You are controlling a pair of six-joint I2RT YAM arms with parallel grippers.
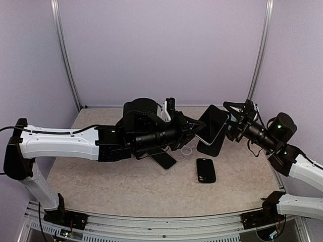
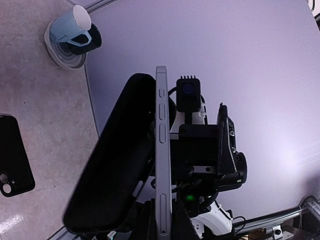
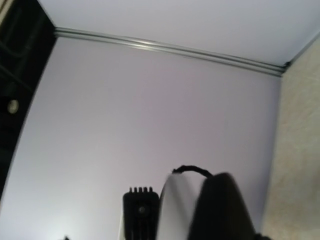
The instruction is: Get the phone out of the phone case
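Observation:
The phone (image 1: 213, 122), dark-screened with a silver edge, stands tilted in mid-air with my left gripper (image 1: 202, 126) shut on its end. In the left wrist view the phone (image 2: 162, 120) is edge-on. The black case (image 2: 112, 160) leans away from it there, blurred, with a gap widening downward; whether they still touch at the top, I cannot tell. From above, the case (image 1: 212, 147) shows below and behind the phone. My right gripper (image 1: 232, 121) is open beside the phone's right side, its fingers spread apart. The right wrist view shows the case (image 3: 220, 210) close up.
Another black case (image 1: 206, 170) and a dark phone (image 1: 162, 158) lie on the table, near a white ring (image 1: 186, 150). A blue mug (image 2: 70, 25) sits in a white dish (image 2: 60, 56) by the wall. The front of the table is clear.

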